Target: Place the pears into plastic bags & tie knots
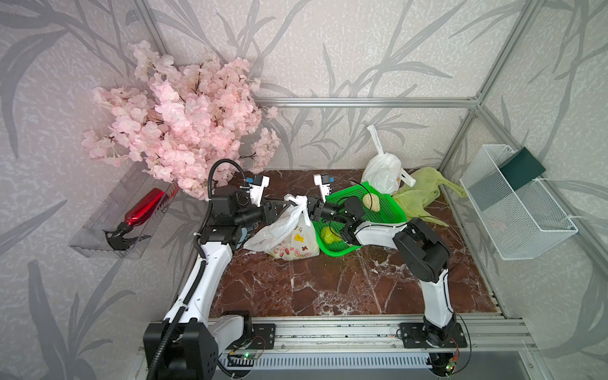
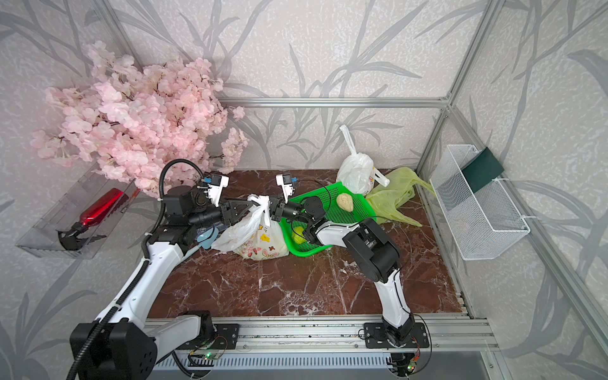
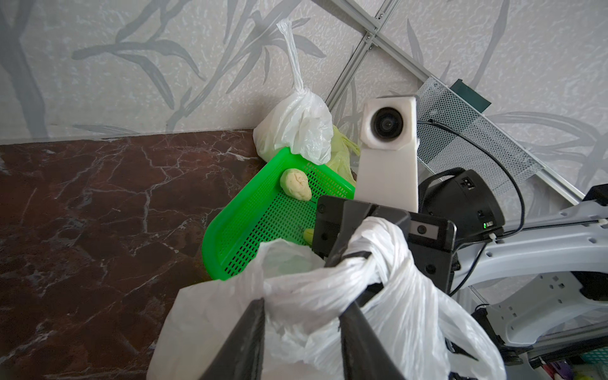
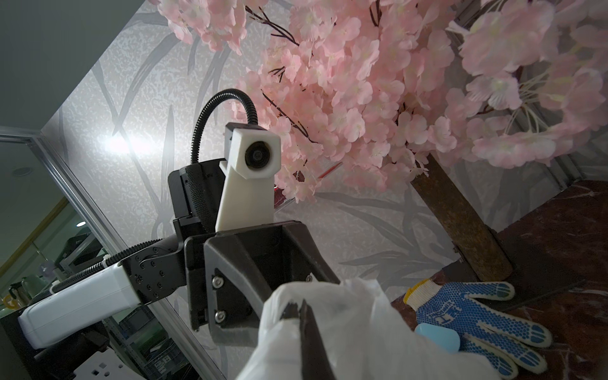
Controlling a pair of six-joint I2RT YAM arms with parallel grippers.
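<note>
A white plastic bag with printed colours (image 1: 297, 247) stands on the table between my arms, its top drawn up into a twisted band (image 3: 329, 285). That band wraps around the fingers of my right gripper, which is shut; whether plastic lies between its fingers is hidden. Facing it, my left gripper is part open, with fingers apart and white plastic in front of them. Inside the green basket (image 1: 338, 252) lie a pale pear (image 1: 371, 202) and a yellow-green pear (image 1: 329, 235). A closed white bag (image 1: 382, 173) stands behind the basket.
A sheer yellow-green bag (image 1: 427, 190) lies right of the basket. A blue patterned glove (image 4: 475, 316) is on the left side, below pink blossoms (image 1: 183, 114). A white mesh basket hangs on the right wall. The front of the table (image 1: 354, 291) is clear.
</note>
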